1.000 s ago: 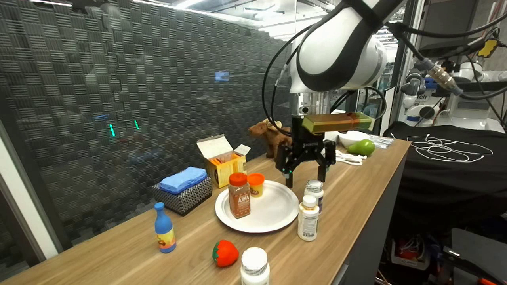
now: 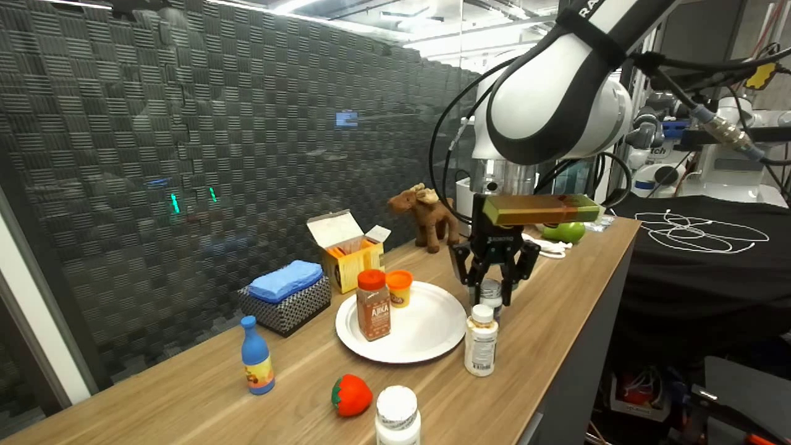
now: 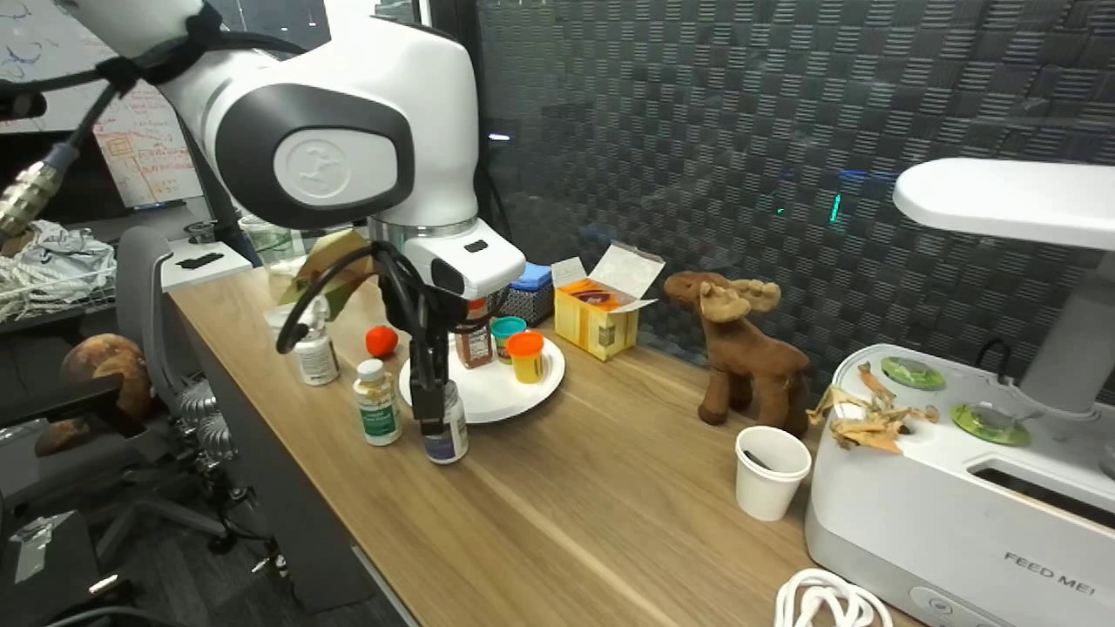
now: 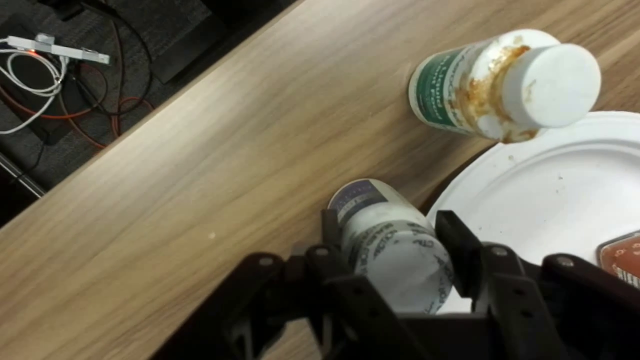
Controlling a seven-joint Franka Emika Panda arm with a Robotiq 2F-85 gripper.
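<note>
A white bottle with a purple label (image 4: pixel 396 240) stands between the fingers of my gripper, which is shut on it near its cap. In exterior view 2 the same purple-labelled bottle (image 3: pixel 447 434) is upright on the table, and my gripper (image 3: pixel 430 413) comes down on it from above. From exterior view 1, my gripper (image 2: pixel 486 295) surrounds its top, while the green-labelled white bottle (image 2: pixel 481 342) partly covers its lower body. That green-labelled bottle (image 4: pixel 462 90) stands close by, stained near its cap and apart from my fingers.
A white plate (image 2: pixel 437 337) beside the bottles holds an orange-brown spice jar (image 2: pixel 372 308) and play-dough tubs (image 3: pixel 527 360). Another white bottle (image 2: pixel 398 419), a toy strawberry (image 2: pixel 351 394) and a blue bottle (image 2: pixel 256 357) stand toward the near end. Bare table lies toward the paper cup (image 3: pixel 771 475).
One second ago my gripper was open above and left of the purple-labelled bottle. It has moved down and right, and its fingers have shut around the bottle's top.
</note>
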